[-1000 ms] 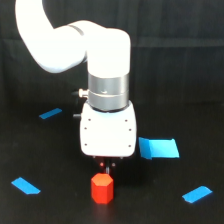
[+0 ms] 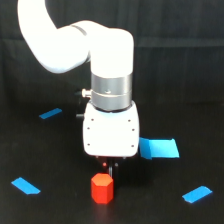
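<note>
A white robot arm comes down from the upper left, ending in a white gripper housing (image 2: 110, 163) with its small dark tips low beneath it. Just under and in front of the tips stands a red hexagonal block (image 2: 102, 188). The dark fingers barely show against the black surface, so whether they are open or shut, or touch the block, is unclear.
Blue tape pieces lie on the black table: a larger patch (image 2: 161, 148) right of the gripper, strips at front left (image 2: 25, 186), front right (image 2: 197, 194) and back left (image 2: 50, 113). A dark curtain hangs behind.
The arm and gripper have shifted very slightly to the right. The red block appears about where it was.
</note>
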